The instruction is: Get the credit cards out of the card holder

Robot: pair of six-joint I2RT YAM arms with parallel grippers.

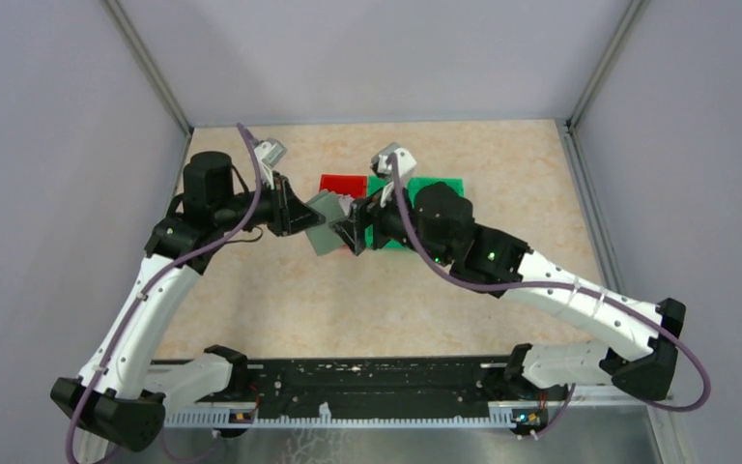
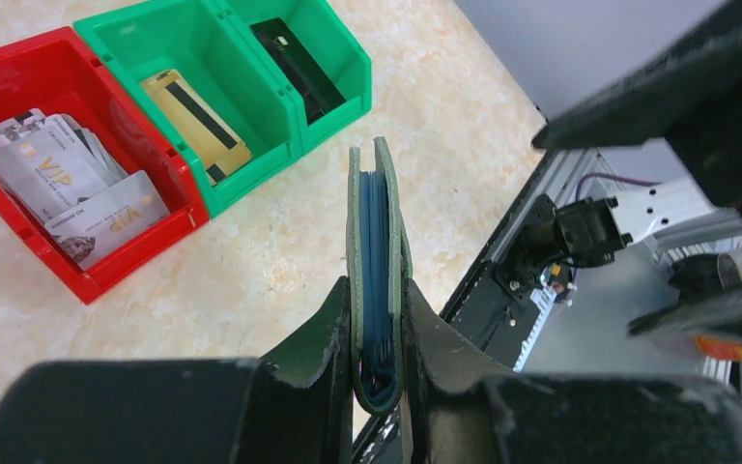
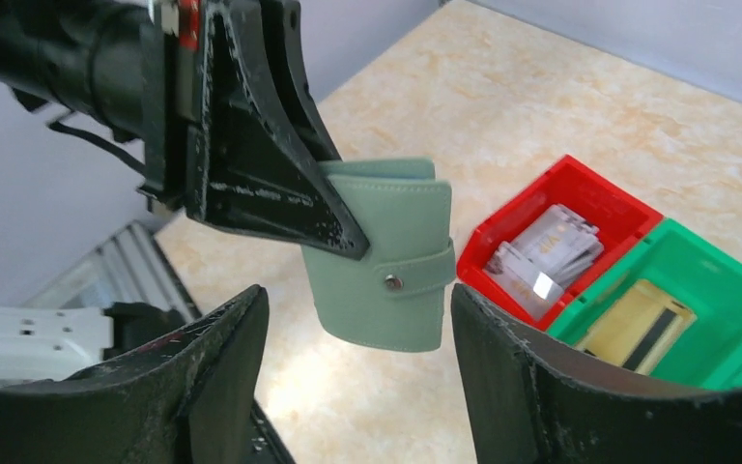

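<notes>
A sage-green card holder [image 1: 324, 232] [image 2: 375, 251] [image 3: 382, 290] with a strap and snap is held upright by my left gripper [image 1: 309, 217], which is shut on it. Blue inner sleeves or cards show along its open edge in the left wrist view. My right gripper [image 1: 348, 232] stands open beside the holder, facing it, with the holder just beyond its fingertips.
A red bin [image 2: 29, 232] [image 3: 502, 217] holds loose white cards. Two green bins [image 2: 251, 179] [image 3: 710, 266] beside it hold a gold item and a black item. The front of the tabletop [image 1: 377, 319] is clear.
</notes>
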